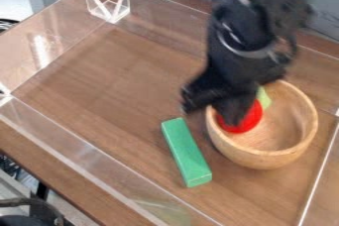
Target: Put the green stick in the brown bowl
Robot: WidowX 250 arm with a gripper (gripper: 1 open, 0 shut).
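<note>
The green stick point(187, 153), a flat rectangular bar, lies on the wooden table just left of the bowl. The brown bowl point(299, 136) stands upright at the right, holding a red round object point(241, 120) with a green part partly covered by the arm. My black gripper point(219, 103) hangs above the bowl's left rim and is blurred by motion. I see no stick between its fingers, though their spacing is hard to make out.
A clear plastic stand point(109, 8) sits at the back left. Transparent strips run along the table's left and front edges. The table's left middle point(106, 81) is bare.
</note>
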